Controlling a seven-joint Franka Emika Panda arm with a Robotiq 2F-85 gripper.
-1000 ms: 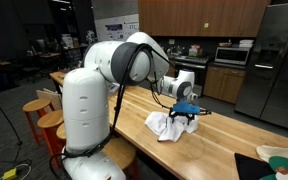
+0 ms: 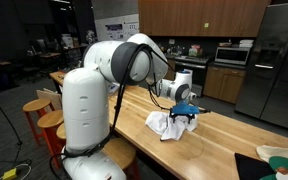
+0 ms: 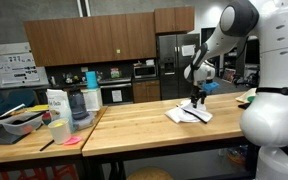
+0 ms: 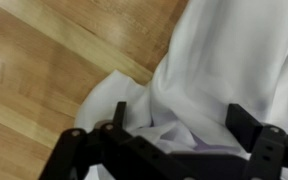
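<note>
A crumpled white cloth point(image 2: 170, 125) lies on the wooden table point(image 2: 199, 150). In the exterior view 2 the same cloth point(image 3: 187, 114) spreads near the table's right part. My gripper point(image 2: 191, 108) is low over the cloth. From the wrist view, the gripper stands open, its dark fingertips far apart, with cloth folds point(image 4: 174, 100) below and between them. Whether the fingers touch the cloth I cannot tell.
Bare table shows right of the cloth. A dark mat point(image 2: 252, 167) and a green-and-white tray point(image 2: 281, 155) are at the near right. Stools point(image 2: 50, 119) stand along the left side. In the exterior view 2, a separate table on the left holds a pitcher point(image 3: 60, 131) and other containers.
The arm shifts very slightly over the cloth, with the gripper at about the same height as a second ago. The cloth looks much the same.
</note>
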